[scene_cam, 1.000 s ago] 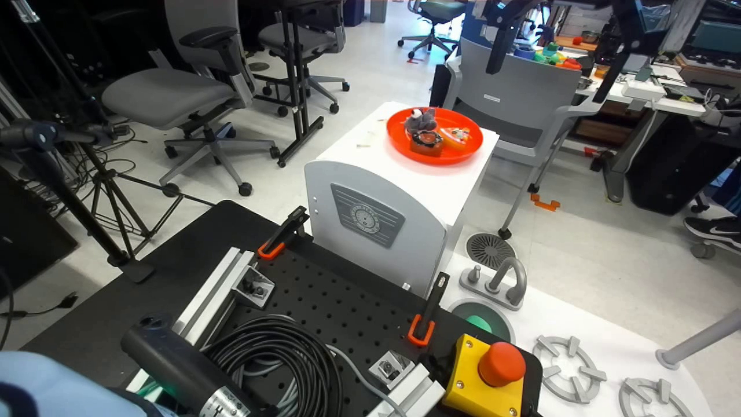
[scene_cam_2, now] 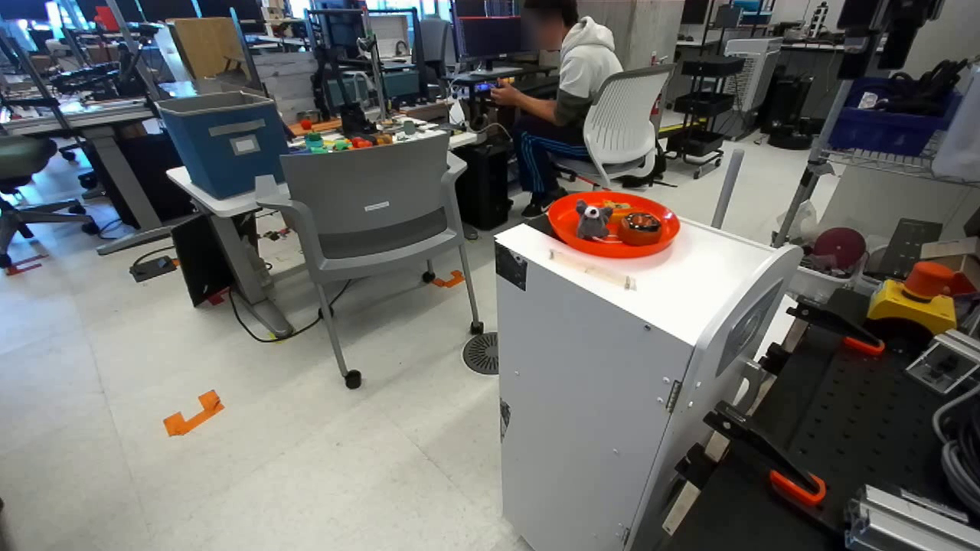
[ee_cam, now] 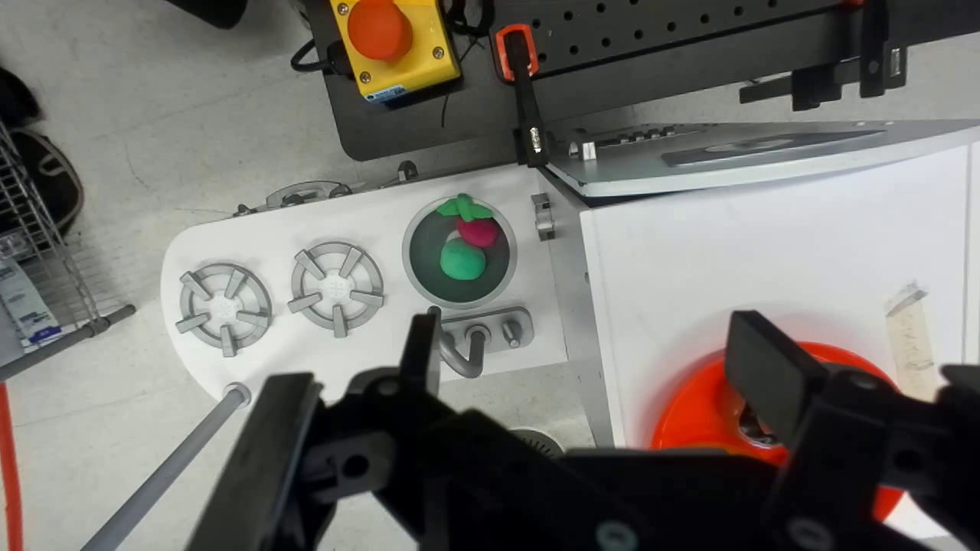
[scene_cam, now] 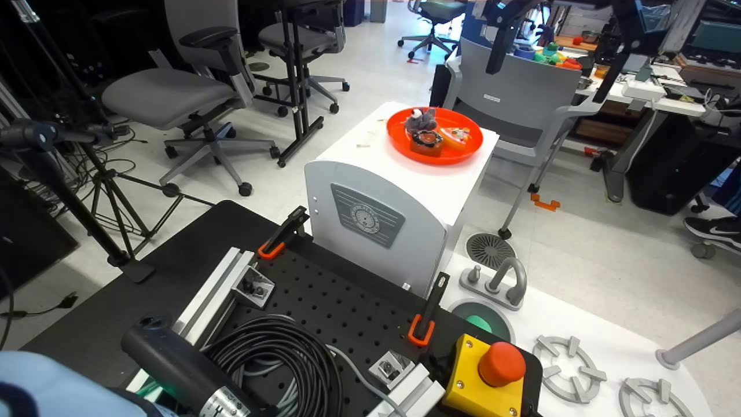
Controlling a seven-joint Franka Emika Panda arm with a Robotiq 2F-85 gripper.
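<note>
My gripper [scene_cam: 547,83] hangs high at the upper right of exterior view 1, its fingers wide apart with nothing between them. The wrist view shows the same open fingers over the toy kitchen. An orange-red plate [scene_cam: 434,159] rests on the white cabinet top; it holds a grey plush animal [scene_cam_2: 594,221], a round brown dark-topped piece [scene_cam_2: 640,229] and a pizza-like slice [scene_cam: 456,136]. One finger partly hides the plate in the wrist view. Inside the round grey sink [ee_cam: 414,266] lie a green rounded toy [ee_cam: 462,260] and a magenta toy with green leaves [ee_cam: 477,231].
A grey faucet [ee_cam: 469,355] stands beside the sink, with two burners [ee_cam: 337,289] farther along the white counter. Black clamps [scene_cam: 432,306] and an emergency-stop box [scene_cam: 484,379] edge the black table. A grey chair [scene_cam_2: 372,207] stands near the cabinet.
</note>
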